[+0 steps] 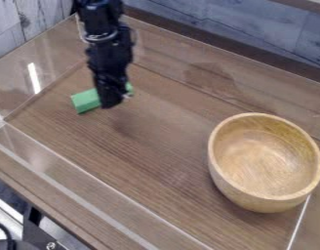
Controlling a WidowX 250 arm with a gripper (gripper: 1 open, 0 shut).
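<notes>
My black gripper point(113, 96) is at the upper left, low over a green block point(87, 102) and partly covering it. The fingers are blurred, so whether they are open or shut on the block cannot be told.
A large tan wooden bowl point(264, 162) sits at the right of the wooden table point(149, 195). The middle and lower part of the table are clear. A wall runs along the back.
</notes>
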